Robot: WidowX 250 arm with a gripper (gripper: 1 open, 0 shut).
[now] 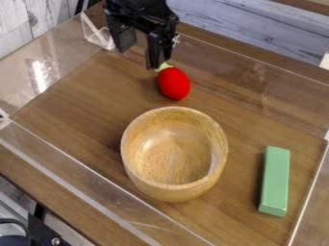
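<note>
My black gripper point(139, 40) hangs open over the upper middle-left of the table, above and to the left of a red oval object point(174, 85). A small light-green piece shows just behind the red object, partly hidden. A round wooden bowl point(174, 173) stands in the lower middle of the table. A green rectangular block point(275, 181) lies at the right, apart from the bowl.
The wooden table point(257, 110) has clear room at the upper right and left of the bowl. Clear plastic edging runs along its sides. A clear angled plastic piece point(96, 32) sits at the back left, partly behind the gripper.
</note>
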